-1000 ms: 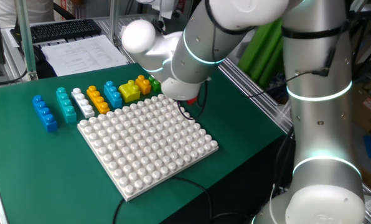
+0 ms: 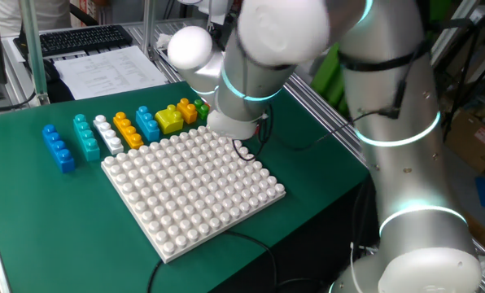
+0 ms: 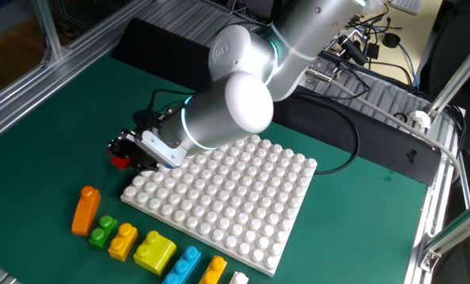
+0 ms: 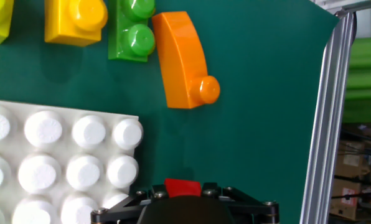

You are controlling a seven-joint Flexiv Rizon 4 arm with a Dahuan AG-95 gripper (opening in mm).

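Observation:
At the bottom of the wrist view, my gripper has its black fingers close on both sides of a red brick [image 4: 182,186]; it looks shut on it. Most of the brick is hidden behind the gripper body. In exterior view 2 the gripper [image 3: 128,156] hangs by the left corner of the white studded baseplate [image 3: 219,193], with red showing at its tip. The arm hides the gripper in exterior view 1. A curved orange brick [image 4: 182,62] lies on the green table ahead of the gripper, apart from it.
Beyond the plate runs a row of bricks: green [image 3: 103,231], small yellow-orange [image 3: 123,241], yellow [image 3: 154,252], light blue [image 3: 183,265] and others. Dark blue [image 2: 58,149] ends the row. A metal rail [image 4: 325,118] borders the table. Bare green surface lies between orange brick and rail.
The arm has shifted slightly, its upper links swinging left in exterior view 1. Red that showed beside the wrist earlier is hardly visible there now. Plate and brick row have not moved.

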